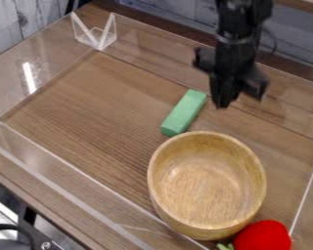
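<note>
My gripper (218,78) hangs at the upper right over the wooden table, dark and blurred at its lower end, apparently shut with nothing visible between its fingers. A green bar (184,112) lies flat just below and left of it, apart from it. A large tan bowl (205,179) sits in the lower middle. A red tomato-like object (261,236) is at the bottom right corner, partly cut off.
A clear plastic piece with white edges (91,29) stands at the back left. The left half of the table (67,117) is clear, with its edge along the lower left.
</note>
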